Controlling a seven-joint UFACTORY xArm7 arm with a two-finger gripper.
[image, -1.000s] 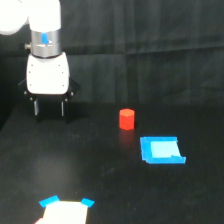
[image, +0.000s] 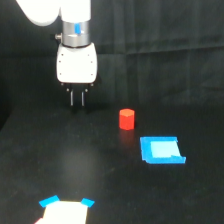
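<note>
A small red block (image: 126, 119) stands on the dark table, right of the middle. To its right and nearer lies a blue square (image: 163, 150) with a pale, whitish centre. My white gripper (image: 77, 99) hangs at the upper left, pointing down, well to the left of the red block and apart from it. A narrow gap shows between its two thin fingers, with nothing visible in it.
At the near edge, a pale piece (image: 64, 213) with blue corners is partly cut off by the frame. Bare dark table fills the middle and left. A dark curtain (image: 150, 50) hangs behind.
My gripper has moved to the right and a little higher in the picture. Its fingers now appear much closer together. The red block and the blue square stay where they were.
</note>
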